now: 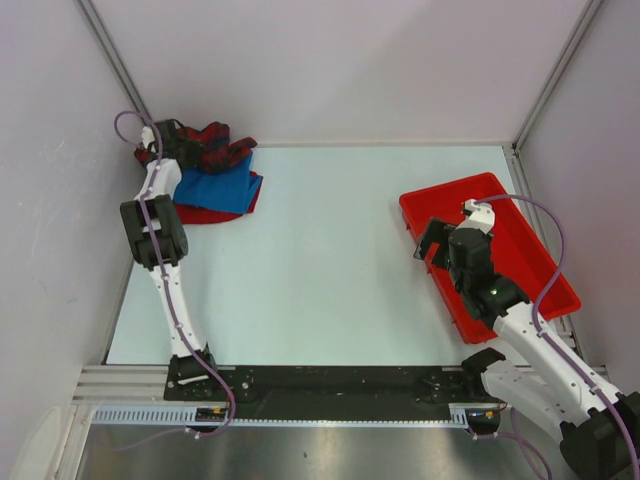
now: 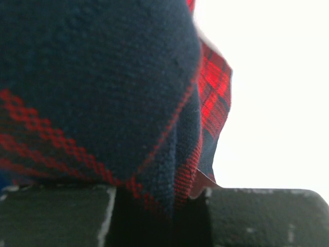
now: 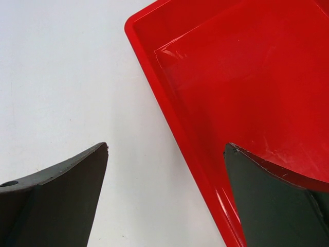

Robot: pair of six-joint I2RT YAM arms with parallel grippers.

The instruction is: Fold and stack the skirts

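Observation:
In the top view a bunched red-and-black plaid skirt [image 1: 220, 150] lies over a pile of a blue skirt [image 1: 220, 190] and red cloth [image 1: 205, 216] at the back left. My left gripper [image 1: 172, 135] is at the plaid skirt; in the left wrist view its dark fabric with red stripes [image 2: 92, 103] runs down between the fingers, shut on it. My right gripper [image 1: 433, 243] stands open over the near left edge of the red tray, nothing between its fingers in the right wrist view.
The red tray [image 3: 154, 77] at the right is empty where visible. The middle and front of the white table [image 1: 300, 250] are clear.

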